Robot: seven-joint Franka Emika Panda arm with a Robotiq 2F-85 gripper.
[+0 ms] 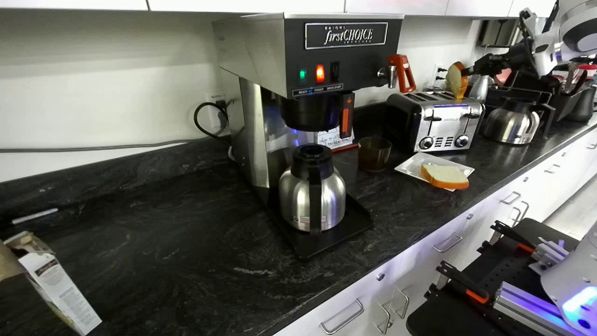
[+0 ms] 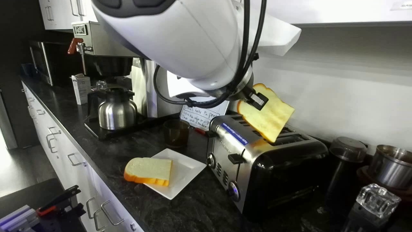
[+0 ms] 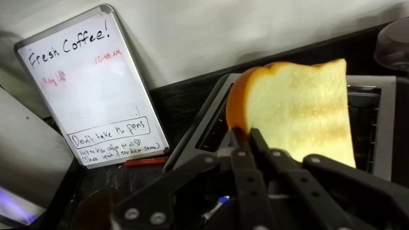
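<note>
A slice of bread [image 2: 268, 112] hangs tilted over the toaster [image 2: 247, 154], held at one crusted edge. My gripper is shut on that edge, and the slice [image 3: 303, 111] reaches out to the right of the fingers in the wrist view. Behind the bread, the toaster's slots [image 3: 364, 111] are partly covered from sight. Whether the bread's lowest corner touches the toaster top, I cannot tell. More bread [image 2: 148, 170] lies on a square white plate [image 2: 193, 166] in front of the toaster.
A brown cup [image 2: 176, 133] and a small whiteboard [image 3: 96, 88] stand between the toaster and the coffee maker [image 1: 341, 50]. Past the toaster is a steel carafe [image 1: 512, 122]. The wall is close behind the slots.
</note>
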